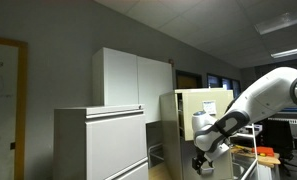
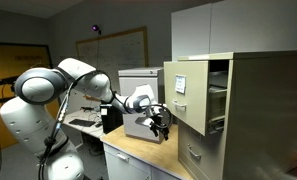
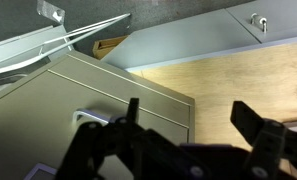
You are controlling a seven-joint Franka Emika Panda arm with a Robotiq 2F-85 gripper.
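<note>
My gripper is open in the wrist view, its two dark fingers wide apart with nothing between them. It points down over the wooden worktop [image 3: 213,88]. In exterior view 2 the gripper [image 2: 166,130] hangs above the worktop, left of a beige cabinet. That cabinet's upper drawer [image 2: 185,95] stands pulled out, with a handle [image 2: 181,105] on its face. From the wrist, a beige panel [image 3: 138,92] with a metal handle [image 3: 91,117] lies to the left of the fingers. The gripper [image 1: 200,162] shows small and low in exterior view 1.
A grey drawer cabinet [image 2: 140,82] stands behind the arm. Below the open drawer is a closed beige drawer front [image 2: 193,150]. Base units with white fronts [image 2: 123,163] carry the worktop. The wood beneath the gripper looks clear.
</note>
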